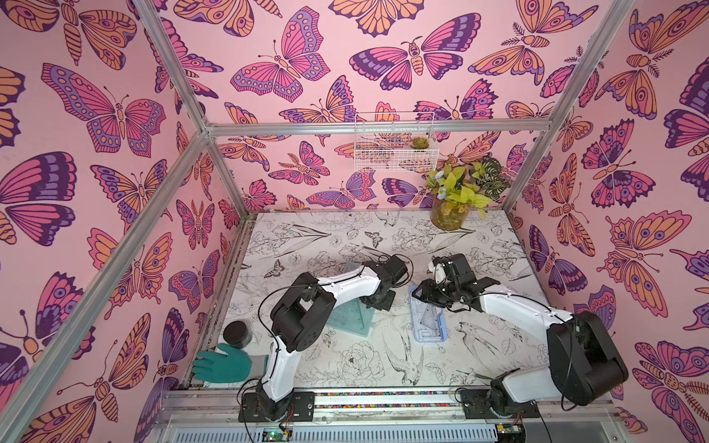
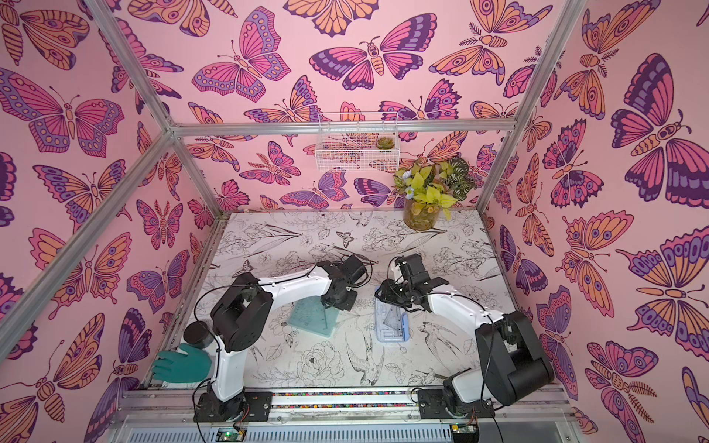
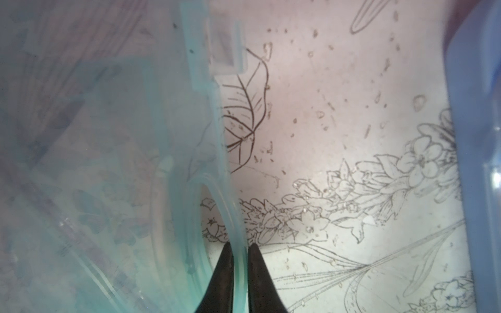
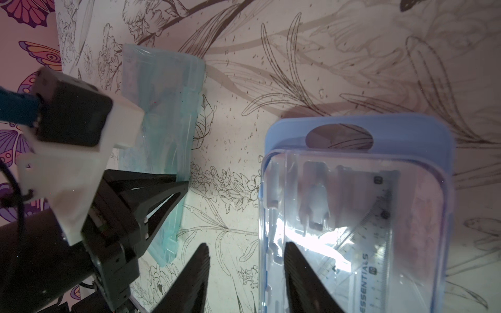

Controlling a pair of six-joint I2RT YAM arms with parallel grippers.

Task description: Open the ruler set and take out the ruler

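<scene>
The light blue ruler set case (image 4: 360, 134) lies flat on the table. Inside it are a clear ruler (image 4: 373, 250) and other clear pieces. Left of it lies a see-through teal case piece (image 1: 348, 322). My left gripper is part open, its dark fingers on either side of the teal piece's curved rim; whether both touch it is hard to tell. Above the left far end of the blue case, my right gripper holds its fingers apart with nothing between them. In the top views both gripper bodies partly cover the two cases.
Table shows bare between the teal and blue pieces. At the front left are a black round object (image 1: 237, 333) and a teal glove (image 1: 221, 364). A potted plant (image 1: 452, 214) stands at the back right. The back middle is clear.
</scene>
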